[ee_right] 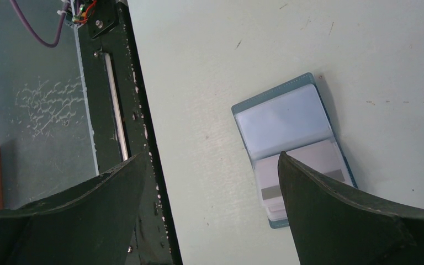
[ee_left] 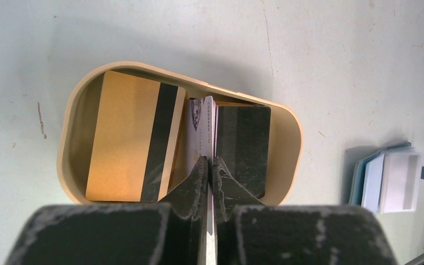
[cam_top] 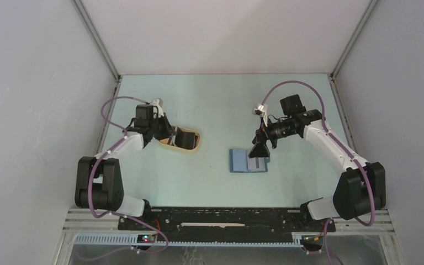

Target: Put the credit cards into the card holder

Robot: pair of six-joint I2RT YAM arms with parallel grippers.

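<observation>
In the left wrist view my left gripper is shut on a thin white card point(ee_left: 204, 127) standing on edge. How many cards sit between the fingertips I cannot tell. Around it lies a tan tray point(ee_left: 64, 143), with an orange card point(ee_left: 124, 132) with a black stripe on one side and a black card point(ee_left: 244, 146) on the other. The card holder point(ee_right: 284, 124), blue-grey with white panels, lies open on the table, a white card-like piece point(ee_right: 320, 157) in its lower half. Above it, my right gripper stands open and empty.
Bare table point(cam_top: 215, 110) separates the tray from the card holder. The table's dark front edge point(ee_right: 143, 138) runs along the left of the right wrist view. Nothing else stands on the table.
</observation>
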